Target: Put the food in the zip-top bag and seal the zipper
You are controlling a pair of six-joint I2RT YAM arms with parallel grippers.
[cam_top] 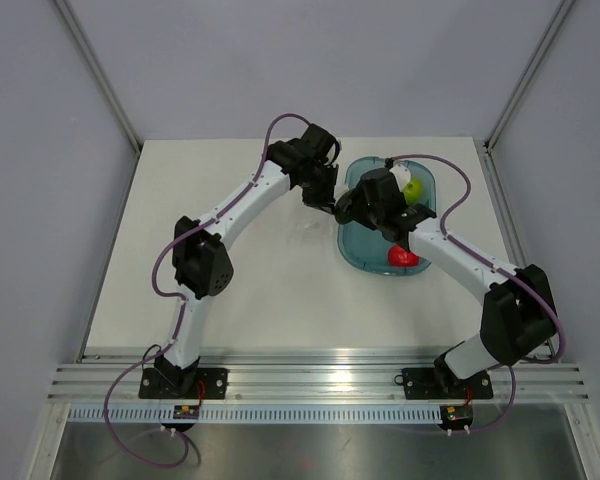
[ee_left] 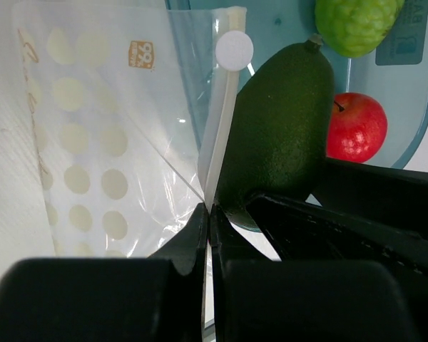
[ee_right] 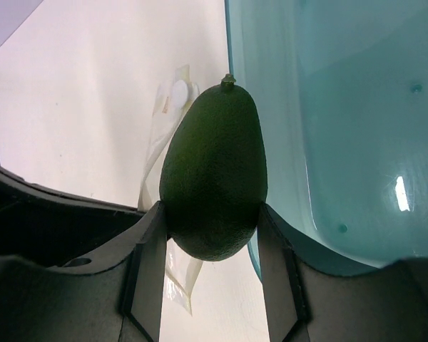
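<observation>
In the left wrist view my left gripper is shut on the rim of the clear zip top bag, which hangs to the left with its white slider showing. A dark green avocado-like fruit is between the fingers of my right gripper, stem end up in that view. It is right beside the bag's edge, outside the bag as far as shows. From above, both grippers meet near the bin's left edge, the left close to the right.
The blue bin stands at the right of the white table. In it lie a red apple and a green bumpy fruit. A red item shows near its front. The table's front left is clear.
</observation>
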